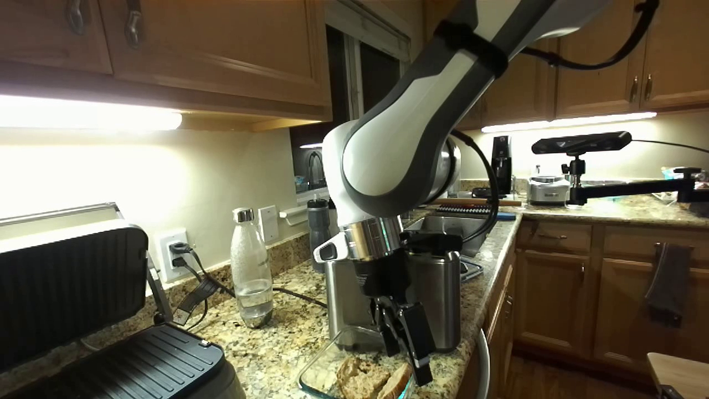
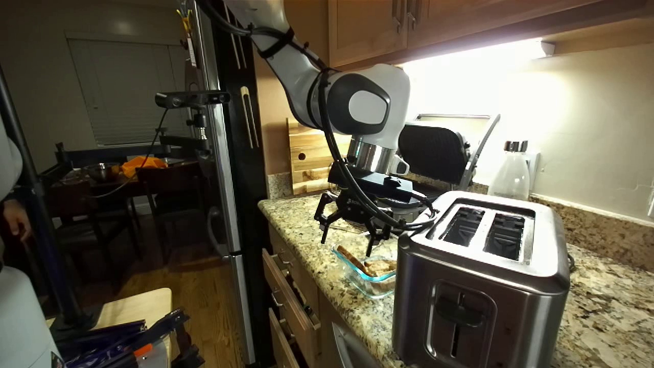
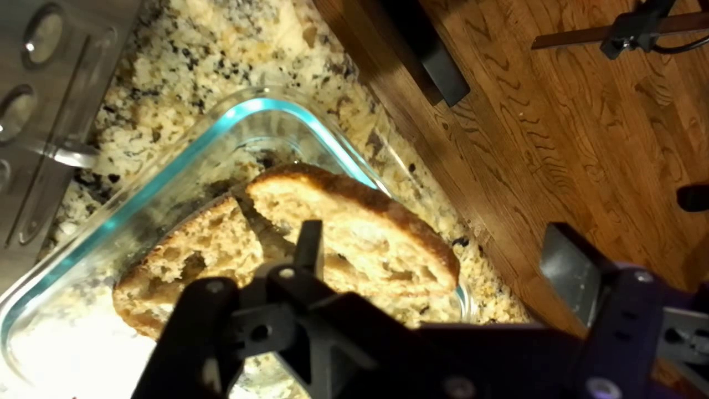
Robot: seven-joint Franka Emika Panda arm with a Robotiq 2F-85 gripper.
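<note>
My gripper (image 2: pixel 347 239) stands open above the clear glass dish (image 2: pixel 375 293) on the counter, its fingers spread and nothing between them. Two bread slices lie in the dish: one bread slice (image 3: pixel 362 229) leans along the counter-edge side, and the other bread slice (image 3: pixel 199 256) rests beside it. In the wrist view one finger (image 3: pixel 307 247) overlaps the crusted slice, while the opposite finger (image 3: pixel 568 272) shows against the floor beyond the counter edge. Exterior view 1 cuts off the near part of the dish (image 1: pixel 312 388).
A steel toaster (image 2: pixel 484 270) with empty-looking slots stands close by the dish. Along the wall are a glass bottle (image 1: pixel 252 279) and an open black grill (image 1: pixel 143 366). Drawers (image 2: pixel 288 288) stand partly pulled out below the counter edge.
</note>
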